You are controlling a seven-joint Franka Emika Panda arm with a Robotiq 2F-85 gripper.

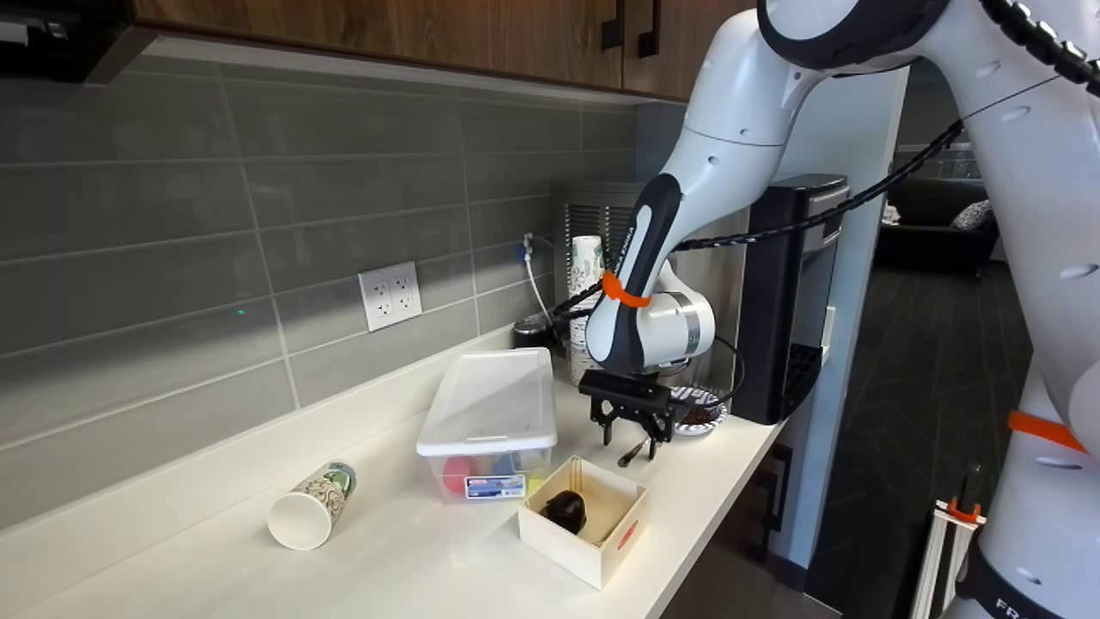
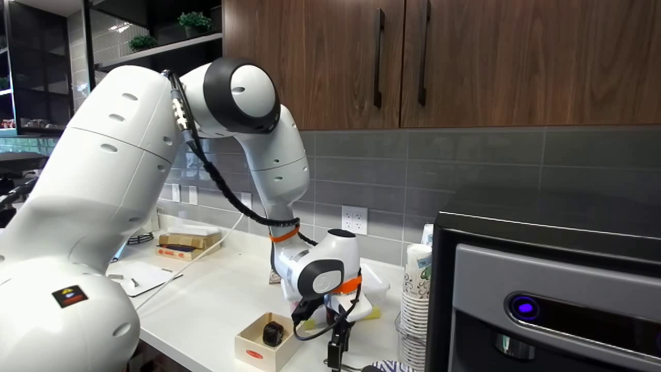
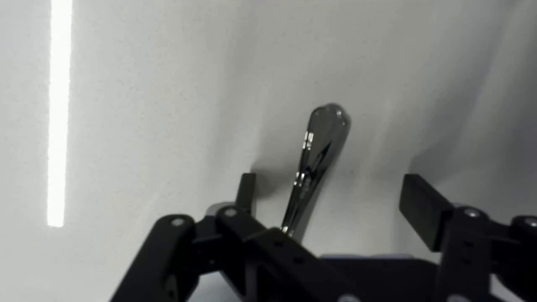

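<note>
A shiny metal utensil handle lies on the white counter, and its other end is hidden under my gripper in the wrist view. My gripper is part open around the handle, with bare counter showing on both sides of it. The left finger stands nearer the handle than the right one. In exterior view 1 my gripper is low over the counter, and the utensil's dark end pokes out beneath it. The patterned bowl with dark contents sits just behind and right of the gripper.
An open wooden box holding a black object stands in front of the gripper. A lidded clear bin is to the left, and a paper cup lies farther left. The black dispenser rises behind at right, near the counter edge.
</note>
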